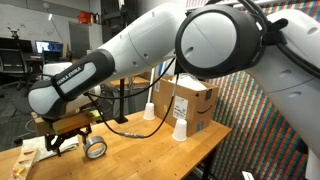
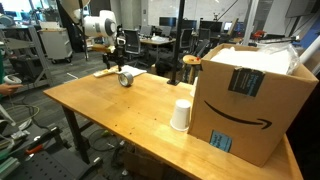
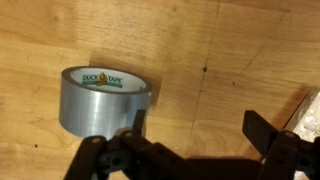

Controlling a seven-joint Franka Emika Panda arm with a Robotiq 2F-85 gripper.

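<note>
A silver roll of duct tape fills the left part of the wrist view, its "Duck Tape" label showing inside the core. My gripper is open, the dark fingertips wide apart with bare wood between them. The left fingertip stands beside the lower right of the roll in that view; whether it touches cannot be told. In exterior view 1 the tape rests on the table just right of the gripper. Exterior view 2 has the same tape on the far part of the table.
An Amazon cardboard box with white plastic in its top stands at one end of the table. A white cup is close beside it. In exterior view 1, a white cloth lies near the gripper. The table's middle is clear.
</note>
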